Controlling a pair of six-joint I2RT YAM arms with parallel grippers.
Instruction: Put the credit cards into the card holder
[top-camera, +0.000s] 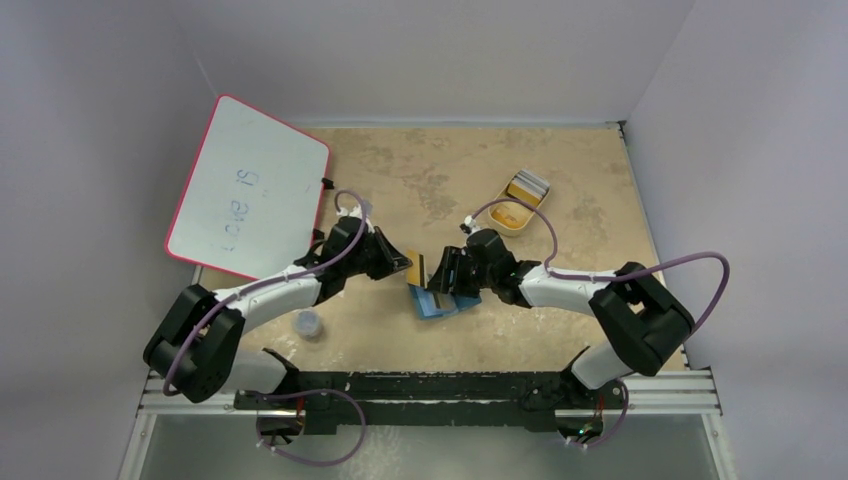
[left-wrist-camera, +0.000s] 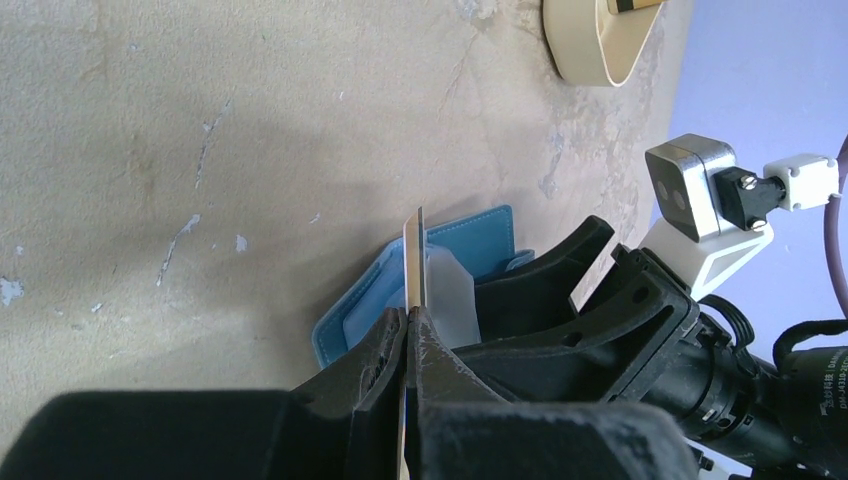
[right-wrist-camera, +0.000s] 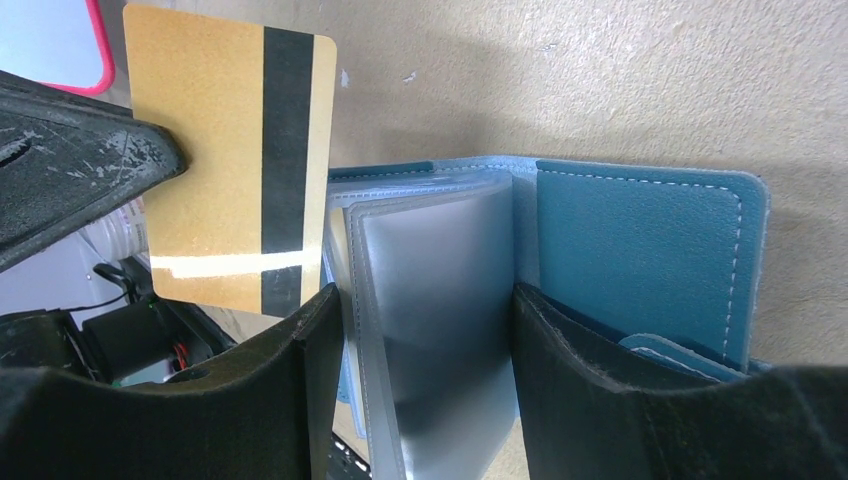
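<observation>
A gold card with a black stripe is held upright in my shut left gripper, seen edge-on in the left wrist view, just beside the blue card holder. My right gripper has its fingers on either side of the holder's clear plastic sleeves; the holder lies spread beneath it on the table. In the top view the card sits between the two grippers, over the holder's left edge.
A cream tray with more cards stands behind the right arm. A whiteboard lies at left, a small round container at front left. The back middle of the table is clear.
</observation>
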